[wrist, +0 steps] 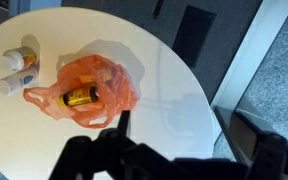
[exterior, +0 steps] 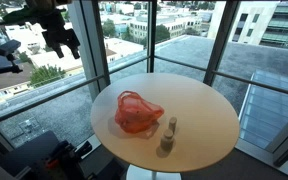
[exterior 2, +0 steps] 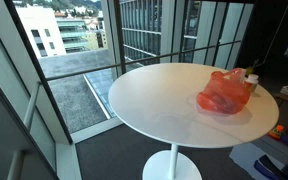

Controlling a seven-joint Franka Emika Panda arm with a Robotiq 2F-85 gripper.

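Observation:
An orange-red plastic bag lies crumpled on the round white table. In the wrist view, a dark item with a yellow label lies in or under the thin plastic of the bag. Two small bottles stand beside the bag: a white-capped bottle and a pale bottle. High at the left of exterior view 1, the dark arm holds my gripper well above and away from the table. Its dark fingers are spread wide in the wrist view, with nothing visible between them.
Bare tabletop spreads over the side away from the bag. Glass walls with metal frames stand close behind the table. Dark equipment sits at the lower left of exterior view 1.

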